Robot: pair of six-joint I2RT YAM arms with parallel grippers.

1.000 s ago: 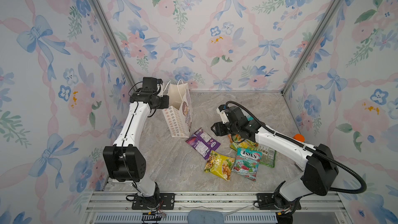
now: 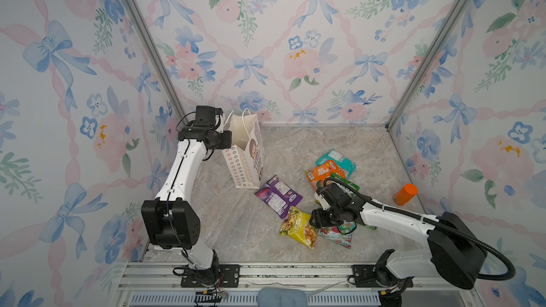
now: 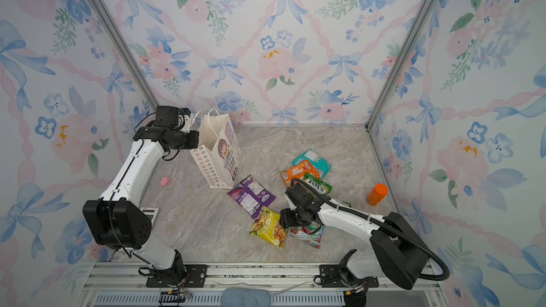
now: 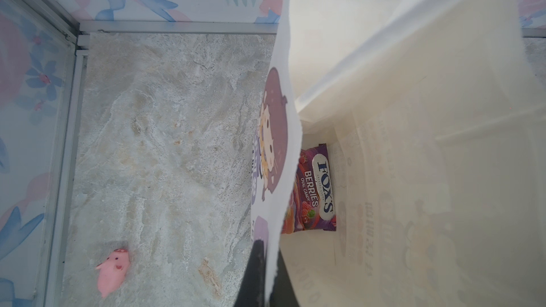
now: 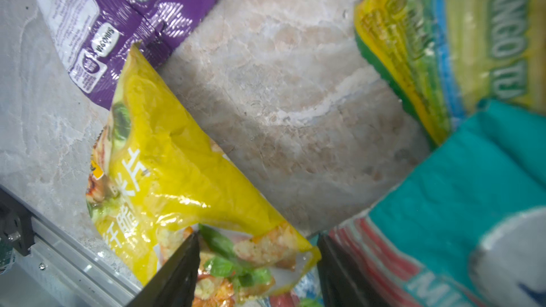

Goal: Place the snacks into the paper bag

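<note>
The white paper bag (image 2: 241, 159) stands upright at the back left, its mouth open. My left gripper is shut on the bag's near rim. Inside the bag lies a dark Fox's Berries packet (image 4: 316, 190). Low over the front of the table, my right gripper is open, its fingers either side of one corner of a yellow snack packet (image 5: 176, 165). Beside that lie a purple packet (image 2: 278, 196) and a teal packet (image 5: 455, 210), the latter partly under my right arm.
An orange packet (image 2: 327, 171), a turquoise one (image 2: 344, 159) and a yellow-green mango tea one (image 5: 489, 39) lie to the right. An orange bottle (image 2: 405, 194) stands far right. A pink pig figure (image 4: 113, 271) is left of the bag. Clear table lies behind the purple packet.
My right gripper has come down toward the front edge and slightly right, ending at the yellow packet's right side. The left arm and the bag have stayed still.
</note>
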